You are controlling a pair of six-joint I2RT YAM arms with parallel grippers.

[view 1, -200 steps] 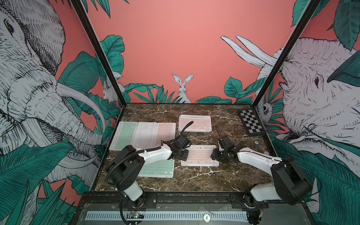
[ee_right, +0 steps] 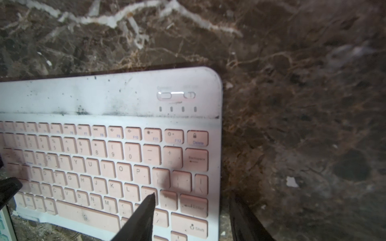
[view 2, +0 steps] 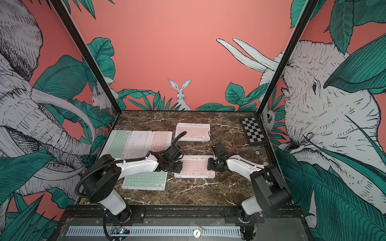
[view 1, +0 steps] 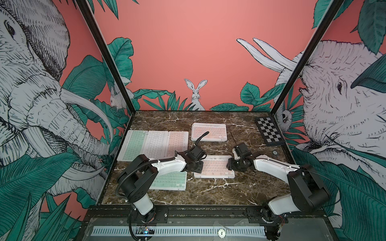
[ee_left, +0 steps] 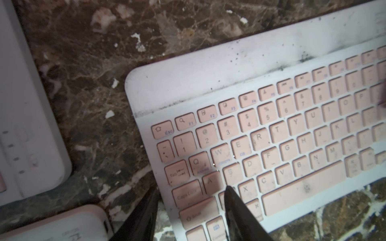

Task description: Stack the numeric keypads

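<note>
A white keyboard with pink keys [view 1: 215,166] lies at the front middle of the marble table. My left gripper is at its left end, its two fingers astride the edge beside Caps Lock and Shift, shut on that end. My right gripper stands open at the right end, one finger over the keys by Enter, the other outside the edge above the marble. Another pink keyboard [view 1: 209,131] lies at the back middle.
Green [view 1: 136,145], white [view 1: 157,142] and pink [view 1: 177,142] keyboards lie side by side at the left, with another green keyboard [view 1: 168,181] in front. A checkerboard [view 1: 268,130] is at the back right. Bare marble surrounds the back keyboard.
The right gripper and arm have shifted slightly over the last second, staying at the keyboard's right end. The left gripper and the keyboards are almost unchanged.
</note>
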